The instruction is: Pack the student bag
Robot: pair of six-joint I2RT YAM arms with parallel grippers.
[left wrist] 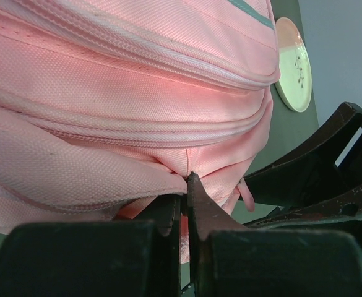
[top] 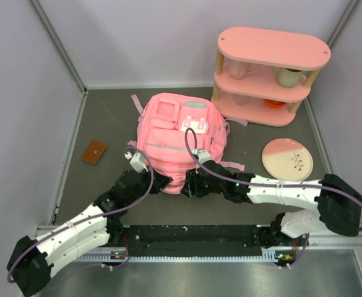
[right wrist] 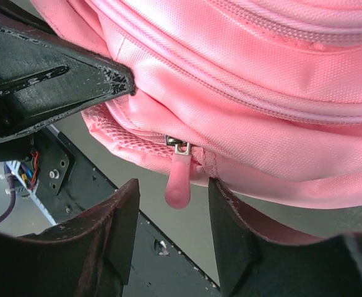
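The pink backpack [top: 168, 139] lies flat on the dark table, its lower edge toward me. In the left wrist view my left gripper is shut, its fingertips pressed against a fold of the bag's fabric, which looks pinched between them. A pink zipper pull [right wrist: 179, 182] hangs from the bag's edge in the right wrist view. My right gripper is partly open, with one finger on each side of the pull and a gap to both. The bag's inside is hidden.
A brown wallet-like item [top: 94, 152] lies left of the bag. To the right is a cream plate [top: 287, 160], and a pink shelf [top: 273, 49] with a cup and other items stands at the back right. Both arms are close together at the bag's front edge.
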